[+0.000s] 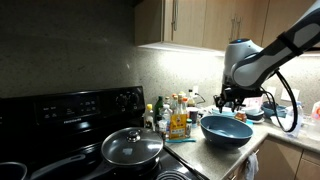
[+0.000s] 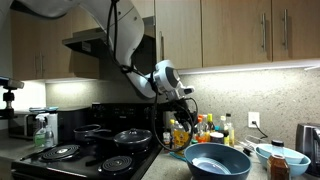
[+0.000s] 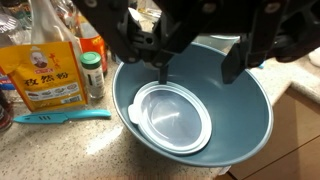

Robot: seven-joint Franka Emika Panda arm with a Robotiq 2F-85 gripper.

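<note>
A large dark blue-grey bowl point(image 1: 228, 139) stands on the counter, also seen in exterior view 2 as the bowl point(image 2: 215, 163). In it, the wrist view shows a clear round lid point(image 3: 172, 115) with a pale rim lying against the bottom and near wall. My gripper is over the bowl, its two dark fingers spread apart with nothing visible between them. From the side, the gripper point(image 1: 229, 105) hangs just above the bowl's rim.
Several bottles and an orange packet point(image 3: 50, 75) crowd the counter on the stove side, with a teal-handled knife point(image 3: 62, 117) in front. A lidded pan point(image 1: 132, 148) sits on the stove. A light blue bowl point(image 2: 283, 155) stands near the larger bowl.
</note>
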